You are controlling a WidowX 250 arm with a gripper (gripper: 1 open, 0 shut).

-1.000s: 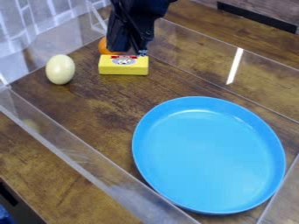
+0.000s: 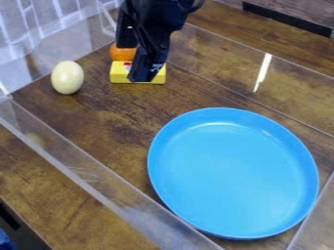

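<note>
My black gripper (image 2: 141, 61) hangs at the top centre, open, its fingers coming down over a yellow box (image 2: 123, 73) with red print. An orange round object (image 2: 121, 53) sits just behind the box, partly hidden by the gripper. Whether the fingers touch the box cannot be told from this view. A white egg-shaped object (image 2: 68, 78) stands to the left. A large blue plate (image 2: 232, 174) lies at the lower right.
Clear plastic walls border the wooden surface (image 2: 92, 127) at left and bottom. The middle and upper right of the wood are clear.
The gripper has come down lower over the yellow box, covering more of it. The box, egg-shaped object and plate look unmoved.
</note>
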